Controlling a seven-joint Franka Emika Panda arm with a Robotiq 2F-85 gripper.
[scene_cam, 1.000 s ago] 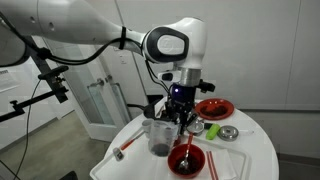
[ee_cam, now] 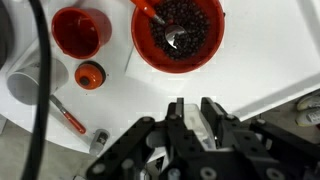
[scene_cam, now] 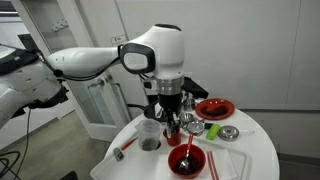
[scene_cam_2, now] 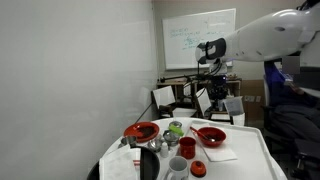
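Note:
My gripper is shut on a translucent cup, which hangs below the wrist; in exterior view 1 the cup covers part of the table behind it. In exterior view 2 the cup shows at the right, raised above the table. Only a pale sliver lies between the fingers in the wrist view, where the gripper is short of a red bowl, over open white tabletop. Dark bean-like pieces fill that bowl, and a spoon with a red handle rests in it.
A red cup, a pale mug, a round red-orange item and a red-handled tool lie beside the bowl. A red dish and metalware stand farther back. Open white tabletop lies near the gripper.
In exterior view 1 my gripper and the translucent cup have moved left, away from above the red bowl. The bowl has stayed in place.

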